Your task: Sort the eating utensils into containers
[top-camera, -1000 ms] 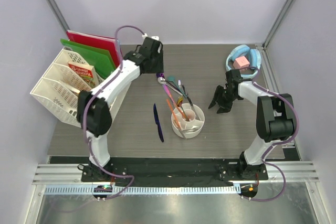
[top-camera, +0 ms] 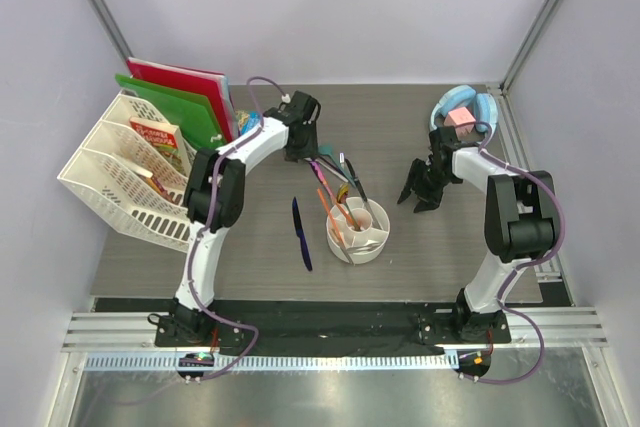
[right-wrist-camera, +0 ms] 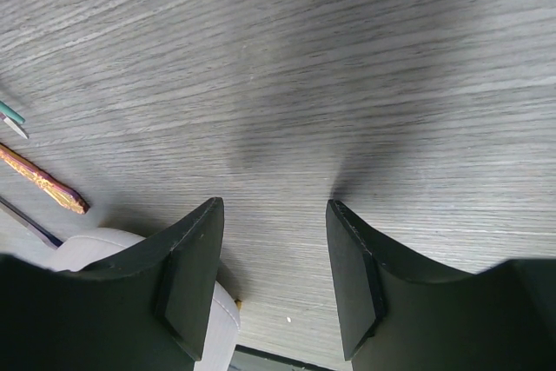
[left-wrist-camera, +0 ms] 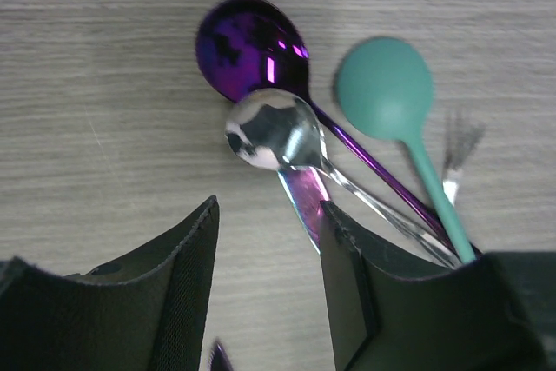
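Observation:
My left gripper is open over the utensil pile, with nothing held between its fingers. Ahead of the fingers in the left wrist view lie a purple spoon (left-wrist-camera: 228, 58), a silver spoon (left-wrist-camera: 268, 128) overlapping it, a shiny purple-pink handle (left-wrist-camera: 306, 197), a teal spoon (left-wrist-camera: 385, 89) and a fork (left-wrist-camera: 460, 149). A dark blue knife (top-camera: 301, 235) rests alone on the table. The white round divided container (top-camera: 352, 255) stands with several utensils leaning in and over it. To its right, my right gripper is open above bare table.
A white slatted basket (top-camera: 110, 177) with books and folders fills the left side. Blue headphones (top-camera: 484, 110) encircle a pink block (top-camera: 460, 118) at the back right. Bare table lies between the container and the right arm.
The left arm has come down to the utensils. The utensils are nearer to my left gripper now. The right arm has barely moved.

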